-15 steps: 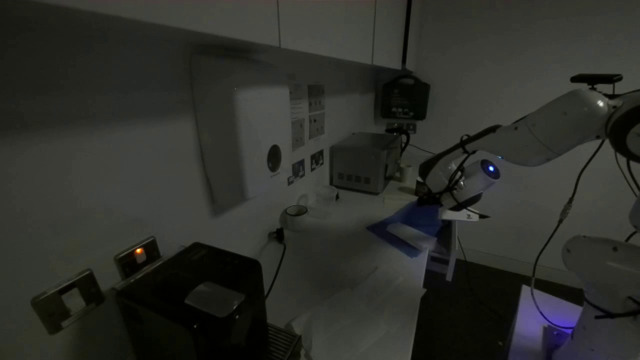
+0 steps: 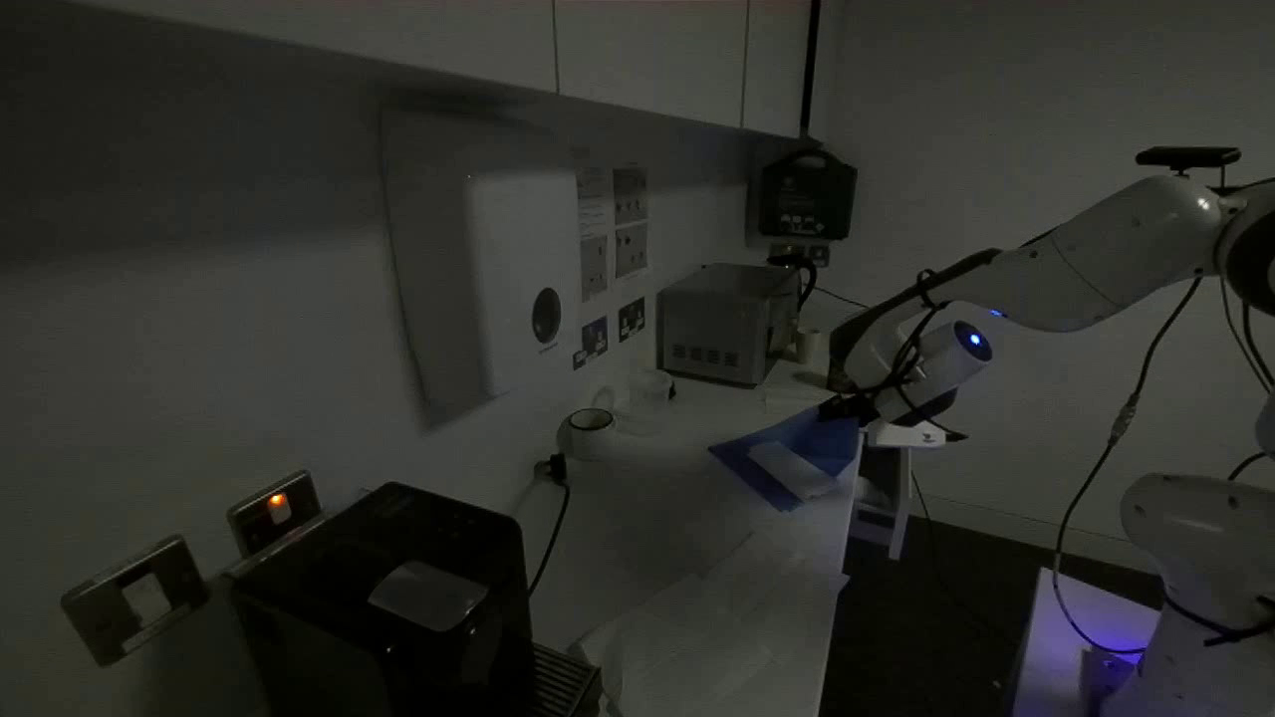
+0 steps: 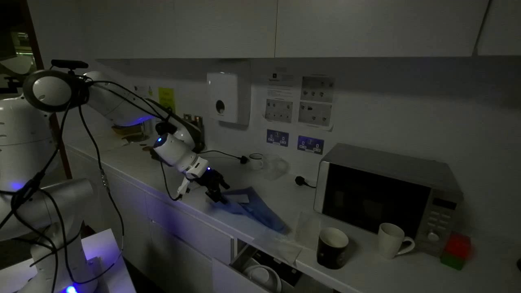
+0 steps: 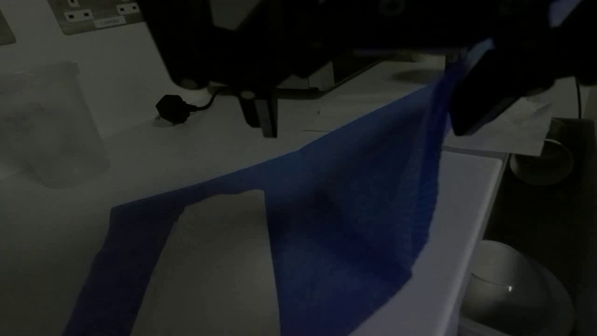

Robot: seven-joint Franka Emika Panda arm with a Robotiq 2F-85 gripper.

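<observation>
A blue cloth [image 3: 266, 210] with a pale rectangular patch [image 4: 224, 269] lies on the white counter near its front edge. Over the cloth's near end, in exterior view 2, my gripper [image 3: 225, 193] points down at a slant. From the wrist view, the gripper is open, its dark fingers [image 4: 470, 106] wide apart. One fold of the blue cloth [image 4: 347, 224] rises up to the right finger; whether it touches the finger is too dark to tell. Exterior view 1 has the cloth [image 2: 825, 440] partly beneath the gripper.
Below the counter, an open drawer [image 3: 251, 271] holds white dishes. A dark mug [image 3: 332, 249], a white mug [image 3: 392, 241] and a microwave [image 3: 381, 190] stand to the right. A clear tub [image 4: 50, 129] sits by the wall. The coffee machine [image 2: 394, 597] occupies the other end.
In exterior view 1 the cloth has shifted left, further onto the counter and away from the front edge. My gripper has moved slightly left and down.
</observation>
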